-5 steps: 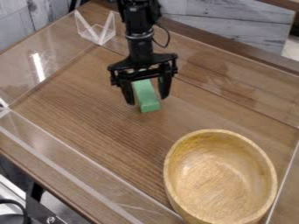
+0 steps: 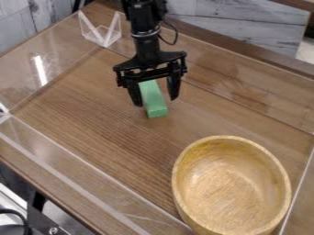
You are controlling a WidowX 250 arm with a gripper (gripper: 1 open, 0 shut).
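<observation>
A black gripper [image 2: 153, 84] hangs from the arm at the upper middle of the view, its two fingers spread open on either side of a green block [image 2: 156, 106]. The block lies on the wooden table, partly under the gripper's body, so its far end is hidden. Whether the fingers touch it is unclear.
A large yellow round bowl [image 2: 230, 189] sits at the lower right. The wooden table [image 2: 92, 128] is otherwise largely clear, with clear plastic fittings at its left and upper-left edges and grey boards beyond the back edge.
The gripper has shifted slightly over the green block, and its fingers sit a little differently around it. The bowl has not moved.
</observation>
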